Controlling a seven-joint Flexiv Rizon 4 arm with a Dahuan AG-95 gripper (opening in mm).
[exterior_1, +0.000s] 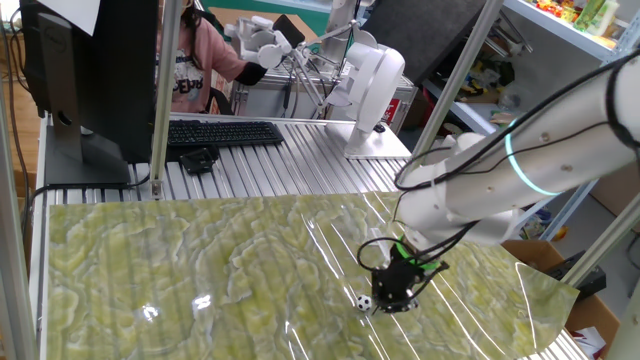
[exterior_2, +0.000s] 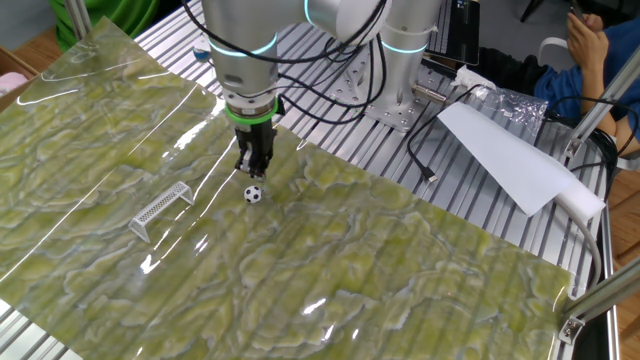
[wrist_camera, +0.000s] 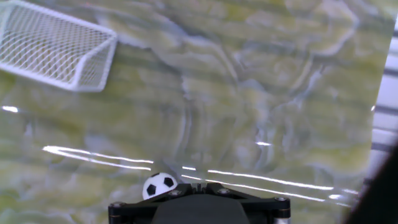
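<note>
A small black-and-white soccer ball (exterior_1: 364, 302) rests on the green marbled sheet (exterior_1: 190, 270). Beside it, low over the sheet, is my black gripper (exterior_2: 258, 178). In the wrist view the ball (wrist_camera: 159, 185) shows just left of the gripper, partly covered by its left finger linkage. The fingertips meet at the middle, and no object shows between them. Whether a finger touches the ball cannot be told. A white mesh goal (exterior_2: 161, 210) stands left of the ball in exterior view 2; the wrist view has this goal (wrist_camera: 56, 46) at upper left.
Bare sheet surrounds the ball and goal, with glare streaks across it. Beyond its edge lies the ribbed metal table (exterior_2: 330, 135). A keyboard (exterior_1: 225, 133) and a white fan (exterior_1: 375, 90) stand behind. A white paper sheet (exterior_2: 515, 150) lies near the arm's base.
</note>
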